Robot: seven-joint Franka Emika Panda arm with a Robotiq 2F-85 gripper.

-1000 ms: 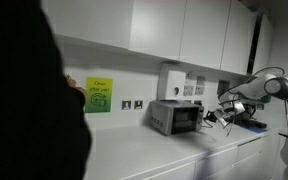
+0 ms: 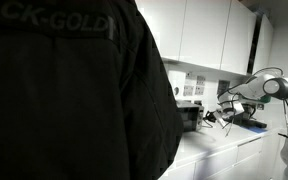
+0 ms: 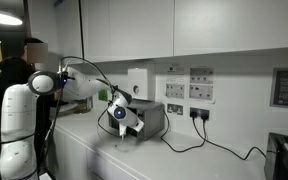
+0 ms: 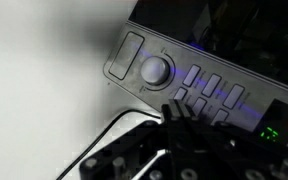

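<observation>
A microwave's dark control panel [image 4: 199, 85] fills much of the wrist view, with a round knob [image 4: 155, 69], rows of buttons and a lit green display [image 4: 272, 131]. My gripper is shut in front of the panel, its fingertips over the lower buttons, with nothing visible between them. Whether they touch the panel cannot be told. In exterior view 2 the arm [image 3: 118, 112] stands before the microwave [image 3: 155, 118] and partly covers it. Exterior view 1 shows the microwave [image 2: 192, 116] only partly, with the arm [image 2: 230, 101] at its right.
Someone's dark jacket [image 2: 84, 110] blocks the left of exterior view 1. Black cables [image 3: 185, 149] run from wall sockets along the counter [image 3: 189, 165]. Another dark appliance [image 3: 284, 158] stands at the right end. The counter between is largely clear.
The jacketed person has shifted right across exterior view 1, covering the green-yellow sign, the left part of the white wall box and part of the microwave. The arm looks nearly unchanged.
</observation>
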